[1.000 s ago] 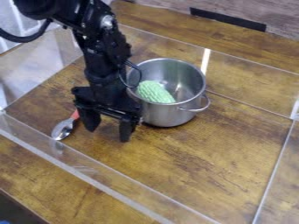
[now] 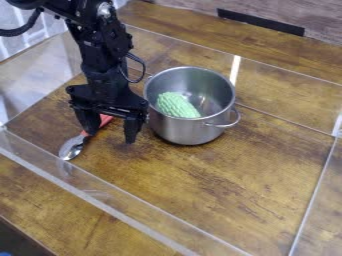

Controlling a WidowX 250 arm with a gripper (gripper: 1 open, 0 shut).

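Note:
My black gripper (image 2: 110, 122) is open, low over the wooden table at the left of the pot, with its fingers down by a spoon (image 2: 72, 148) with a red handle and silver head, which lies partly hidden behind it. To the right stands a silver pot (image 2: 201, 126) with a side handle, holding a pale green textured object (image 2: 175, 105).
The wooden table (image 2: 254, 190) is clear to the right and at the front. Transparent edges or panels border the left and right, and pale strips cross the tabletop.
My gripper has moved to the left and slightly up, away from the pot and toward the spoon's red handle. The pot and spoon look unmoved.

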